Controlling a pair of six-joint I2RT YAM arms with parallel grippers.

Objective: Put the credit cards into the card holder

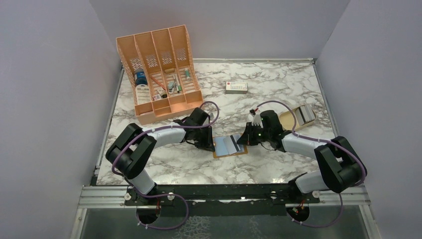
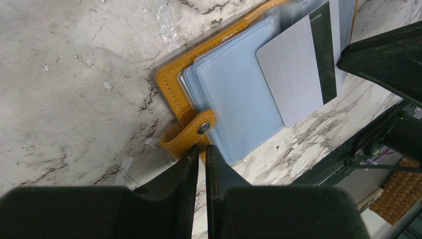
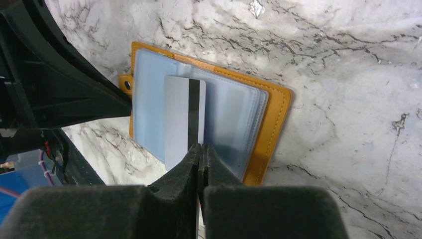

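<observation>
The open card holder (image 1: 218,147) lies between my arms, tan outside with pale blue sleeves. Across its middle rests a white card (image 3: 177,115) with a dark stripe; whether an edge is tucked into a sleeve I cannot tell. Just over the card's lower end is my right gripper, shut, with nothing visible between its fingers. My left gripper is at the snap strap (image 2: 190,133) on the holder's left side, open by a narrow gap. Tan material shows beyond that gap; a firm hold on it is not visible.
A tan tray (image 1: 287,120) with several cards (image 1: 304,114) stands at the right. A small white box (image 1: 236,85) sits toward the back, and an orange compartment organizer (image 1: 171,107) stands back left. Marble table lies bare around the holder.
</observation>
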